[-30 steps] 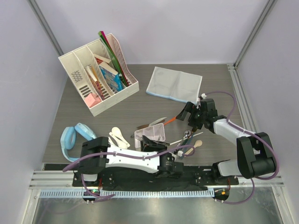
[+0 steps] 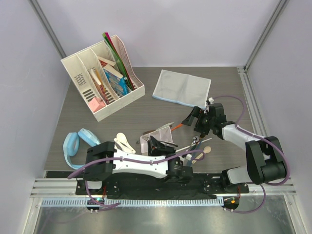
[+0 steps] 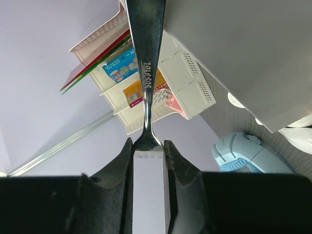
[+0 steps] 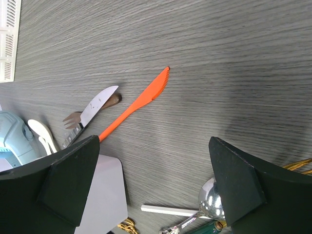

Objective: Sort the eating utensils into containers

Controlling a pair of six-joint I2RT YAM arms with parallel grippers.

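My left gripper is low over the clear container (image 2: 155, 134) at bottom centre; in the left wrist view a steel fork (image 3: 147, 83) stands at its fingertips, though its grip is unclear. My right gripper hangs open above loose utensils: an orange knife (image 4: 129, 109), a steel-bladed knife (image 4: 95, 105), a brown fork (image 4: 111, 101), a steel spoon (image 4: 208, 198) and a white stick (image 4: 168, 210). White spoons (image 2: 122, 140) lie left of the container; a wooden spoon (image 2: 206, 151) is at its right.
A white divided organiser (image 2: 122, 105) with boxes stands at back left, a folded white mat (image 2: 181, 87) at back centre. Light-blue headphones (image 2: 71, 146) lie at front left. The middle of the table holds loose utensils.
My left arm has shifted slightly up and right over the clear container. The right arm has shifted slightly left.
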